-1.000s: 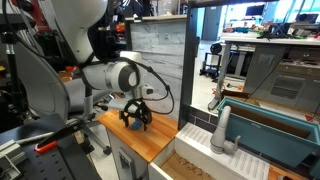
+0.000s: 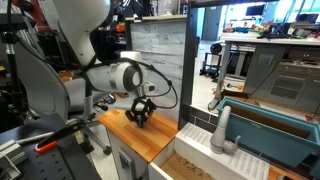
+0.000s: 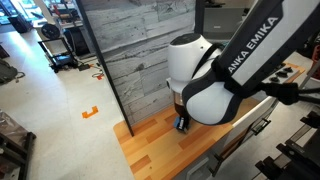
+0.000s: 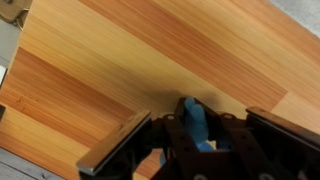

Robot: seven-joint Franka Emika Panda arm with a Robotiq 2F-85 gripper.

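Note:
A small blue object (image 4: 197,125), rounded at its upper end, sits between the fingers of my gripper in the wrist view. My gripper is shut on it, low over the wooden tabletop (image 4: 150,60). Exterior view 2 shows the blue object (image 3: 182,122) at the wood surface under the arm. In exterior view 1 the gripper (image 2: 139,119) covers most of it. What the object is, and whether it still touches the wood, I cannot tell.
To the right of the wood stands an open drawer or tray (image 2: 190,165). A teal toolbox (image 2: 255,125) and a grey-white pipe-like fixture (image 2: 222,130) stand further right. Grey boards (image 2: 160,60) rise behind the wood. Bare wood lies around the gripper.
In exterior view 1 the gripper has shifted a little right with the blue object. More blue showed beside the fingers earlier; now they hide most of it.

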